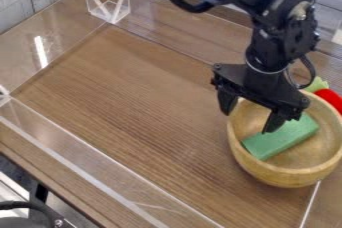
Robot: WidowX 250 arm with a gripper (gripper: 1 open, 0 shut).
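My black gripper (259,106) is open, low over the yellow bowl (266,174) on the right of the camera view, its fingers reaching down at the bowl's back part. In the bowl lies a green block (286,140), just right of and below the fingers. Whether the fingers touch the block I cannot tell.
A red object (331,101) and a small green item lie behind the bowl at the right edge. A clear plastic holder (104,4) stands at the back left. The wooden table (120,122) is clear on the left and in the middle.
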